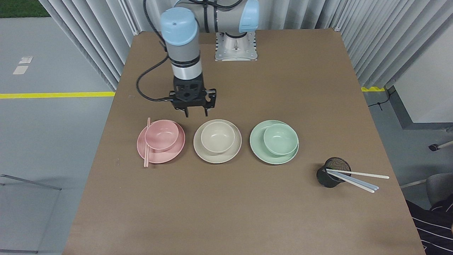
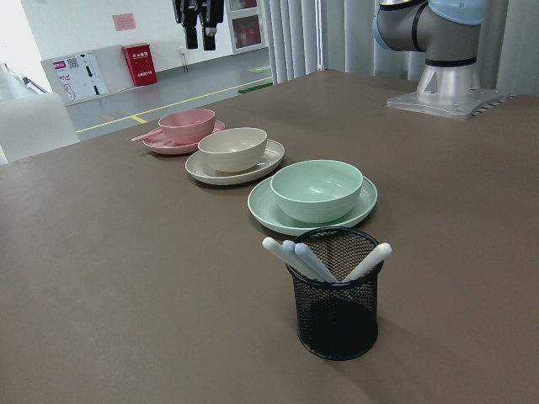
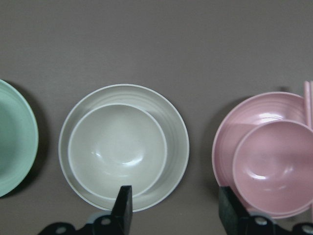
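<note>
Three place settings sit in a row: pink bowl (image 1: 161, 134) on a pink plate with pink chopsticks (image 1: 147, 153) along its left side, cream bowl (image 1: 217, 138) on a cream plate, mint bowl (image 1: 280, 139) on a mint plate. My gripper (image 1: 196, 112) hangs above and behind the pink and cream settings, open, its fingers apart with nothing between them; in the wrist view both fingertips show near those two plates.
A black mesh cup (image 1: 327, 177) with several white and pale-blue chopsticks stands front right. The front and back left of the brown table (image 1: 212, 208) are clear.
</note>
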